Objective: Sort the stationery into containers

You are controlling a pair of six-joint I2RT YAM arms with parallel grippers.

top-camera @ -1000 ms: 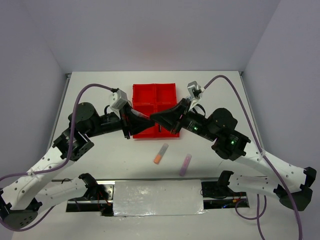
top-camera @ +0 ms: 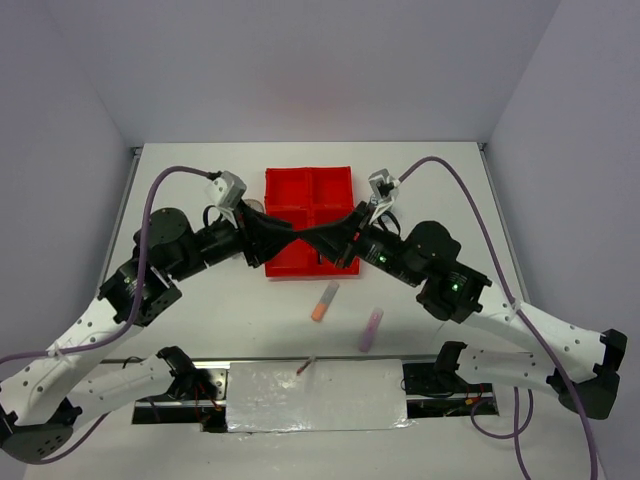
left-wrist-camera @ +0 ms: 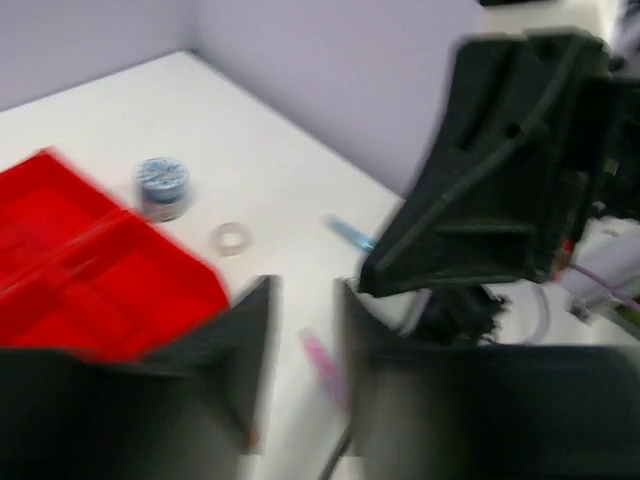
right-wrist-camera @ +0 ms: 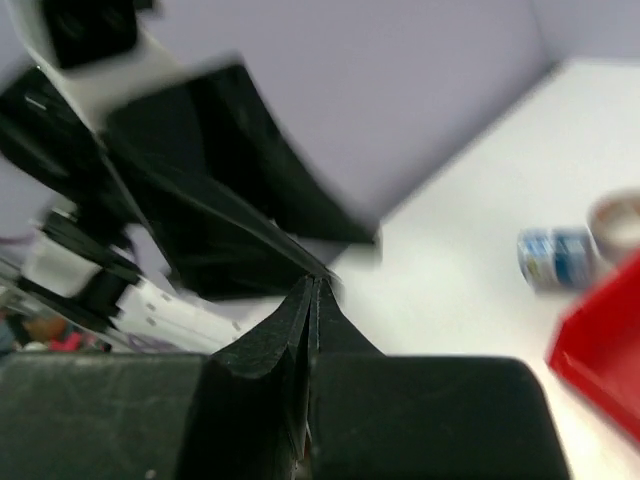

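My left gripper (top-camera: 290,238) and right gripper (top-camera: 305,236) meet tip to tip above the red compartment box (top-camera: 288,187). In the left wrist view a gap shows between the blurred left fingers, and the right gripper's dark tip is close beside them. The right gripper is shut in its own view; a thin dark edge runs to its tips, and whether it is an item or the other gripper is unclear. An orange-and-grey piece (top-camera: 325,300) and a pink piece (top-camera: 370,330) lie on the table in front of the box.
A blue patterned roll (left-wrist-camera: 162,188), a pale ring (left-wrist-camera: 231,238) and a light blue stick (left-wrist-camera: 349,232) rest right of the box. In the right wrist view, another roll (right-wrist-camera: 556,258) and a tan tape roll (right-wrist-camera: 618,225) stand beside it. Front table is mostly clear.
The left gripper has shifted slightly, its tips still against the right one. Something pale near the left fingertips in the earlier top view no longer shows clearly. The table items stay put, except the orange-and-grey piece, which has shifted slightly, and a small reddish item newly lying at the front edge.
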